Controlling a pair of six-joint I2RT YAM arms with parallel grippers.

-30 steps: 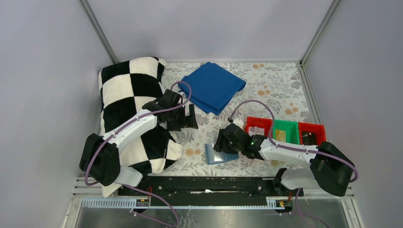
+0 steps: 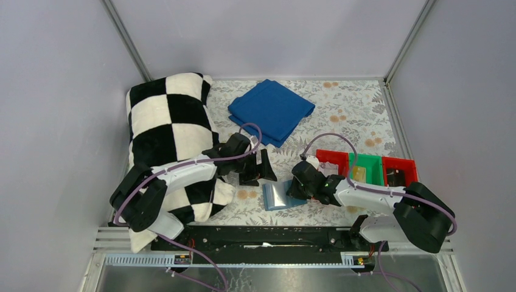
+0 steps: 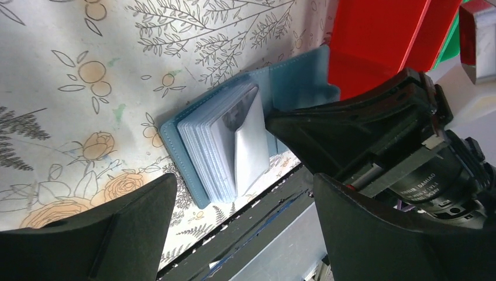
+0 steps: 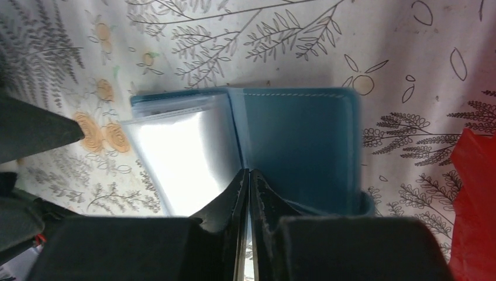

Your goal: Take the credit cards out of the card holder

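The blue card holder (image 2: 277, 196) lies open on the patterned table, its stack of clear sleeves (image 3: 207, 149) with a white card or flap (image 4: 181, 158) on top. My right gripper is shut at the holder's middle, fingertips down by the fold; whether anything sits between them is unclear. In the top view it covers the holder's right part. My left gripper stands open above and left of the holder, facing it, with nothing between its fingers.
Red bins (image 3: 368, 35) and a green bin (image 2: 368, 164) sit right of the holder. A folded blue cloth (image 2: 271, 109) lies behind. A checkered cushion (image 2: 158, 115) fills the left side.
My left gripper has moved right and toward the front, closer to the holder. My right gripper has shifted slightly to the right.
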